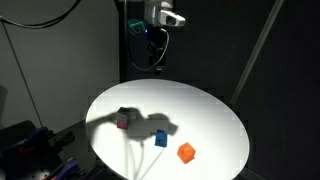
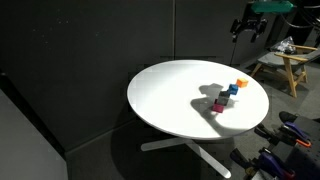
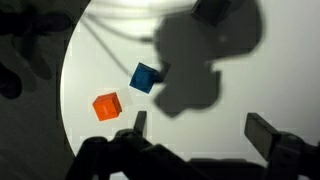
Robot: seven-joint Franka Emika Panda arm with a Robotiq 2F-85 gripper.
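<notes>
High above the white round table (image 1: 215, 115), my gripper (image 1: 157, 69) hangs open, with nothing between its fingers. In the wrist view the two fingers (image 3: 262, 135) stand wide apart over bare tabletop. A blue cube (image 3: 144, 77) and an orange cube (image 3: 107, 106) lie on the table, apart from each other. To their left in exterior view 1 are a dark block (image 1: 124, 112) and a pink-red block (image 1: 122, 124), touching or nearly so. Whether one rests on the other, I cannot tell. Only part of the dark block (image 3: 211, 10) shows at the wrist view's top edge.
Much of the tabletop (image 2: 150, 90) is bare. The orange cube (image 2: 242, 83) sits near the table's edge. A wooden chair (image 2: 285, 65) stands beyond the table, and dark equipment (image 2: 275, 165) is close to its near side.
</notes>
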